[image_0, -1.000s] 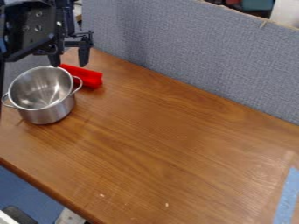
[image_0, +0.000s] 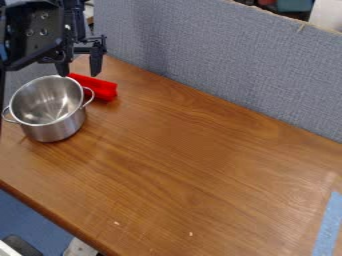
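A steel pot (image_0: 51, 117) with two loop handles sits on the left part of the wooden table. Just behind it, to its upper right, lies a red object (image_0: 99, 88), partly hidden. The black gripper (image_0: 79, 64) hangs at the upper left, above the back of the pot and near the red object, its fingers apart with nothing seen between them.
The wooden table (image_0: 201, 170) is clear across its middle and right. A grey padded wall (image_0: 227, 65) runs along the back. A light blue strip (image_0: 325, 225) lies at the right edge.
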